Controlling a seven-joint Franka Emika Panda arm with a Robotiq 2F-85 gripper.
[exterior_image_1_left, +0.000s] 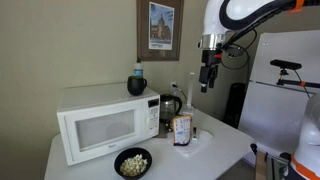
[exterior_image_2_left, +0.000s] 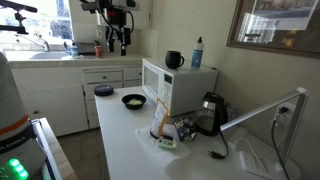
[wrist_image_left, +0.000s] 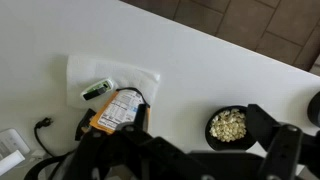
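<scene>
My gripper hangs high above the white table, clear of everything on it. In the wrist view its fingers stand wide apart, so it is open, with nothing seen between them. A black bowl of pale chunks sits on the table in front of the microwave. To one side, an orange-and-white bag stands on a white cloth. A small green-and-white item lies on that cloth.
The white microwave carries a black mug and a blue bottle. A kettle stands beside it. Another dark bowl sits near the table's far end. The table's front strip is bare.
</scene>
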